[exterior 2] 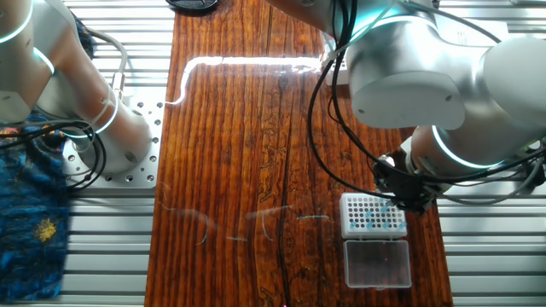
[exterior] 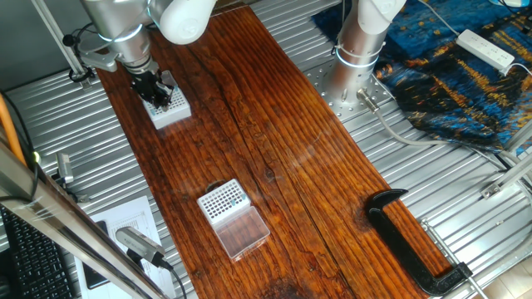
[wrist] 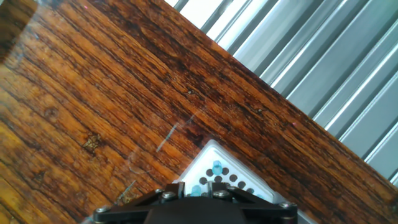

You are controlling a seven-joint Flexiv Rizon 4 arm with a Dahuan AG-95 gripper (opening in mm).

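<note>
A white tube rack (exterior: 169, 110) with rows of holes sits near the table's far left edge in exterior view 1. My gripper (exterior: 160, 95) is right over it, partly covering the holes. From the other side, this rack (exterior 2: 372, 214) shows some blue pieces in its holes and a clear lid (exterior 2: 377, 263) lying open. In the wrist view, one corner of the rack (wrist: 211, 154) appears ahead of the gripper. Two dark fingertips stand there, with white rack and a blue spot showing between them. Whether they grip that blue piece is unclear.
A second white rack (exterior: 223, 202) with an open clear lid (exterior: 243, 232) lies nearer in exterior view 1. My arm's base (exterior: 345, 83) stands beside the table, and a black clamp (exterior: 407, 245) grips its right edge. The table's middle is clear.
</note>
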